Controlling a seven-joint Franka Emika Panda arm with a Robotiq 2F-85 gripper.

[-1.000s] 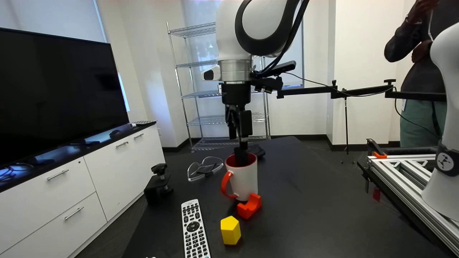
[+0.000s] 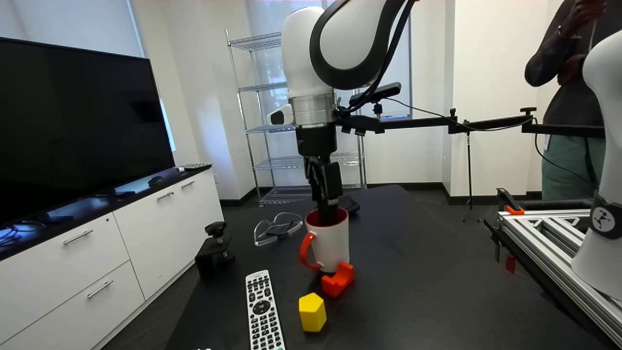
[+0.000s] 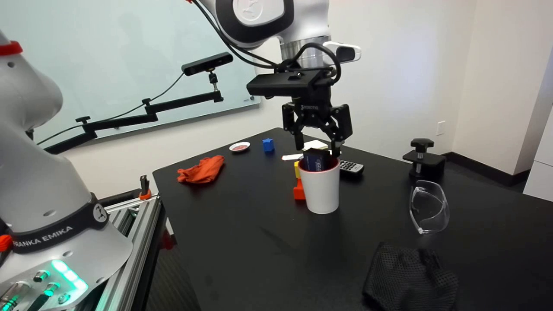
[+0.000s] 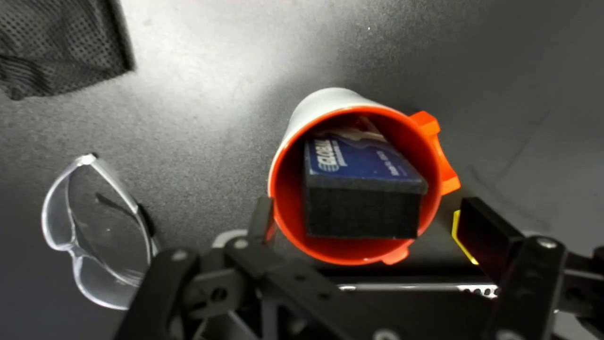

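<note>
A white mug point(image 2: 333, 245) with a red inside and red handle stands upright on the black table. Inside it sits a dark block with a blue "GLOBAL" label point(image 4: 362, 161), its black end poking above the rim in exterior view 2. My gripper point(image 3: 317, 147) is over the mug, its fingers spread wide to either side of the block. In the wrist view the dark fingertips point(image 4: 261, 218) lie apart at the mug's near side, with nothing gripped between them.
An orange-red block point(image 2: 338, 279) lies against the mug, with a yellow block point(image 2: 312, 312) and a remote point(image 2: 264, 309) nearby. Clear glasses point(image 3: 429, 207), a black clamp point(image 3: 425, 158) and black mesh point(image 3: 409, 277) are on the other side. An orange cloth point(image 3: 201, 170) lies farther off; much table is bare.
In exterior view 1 the gripper has come lower and slightly left, its fingers nearer the mug. Mug, block and the other table items stay where they were.
</note>
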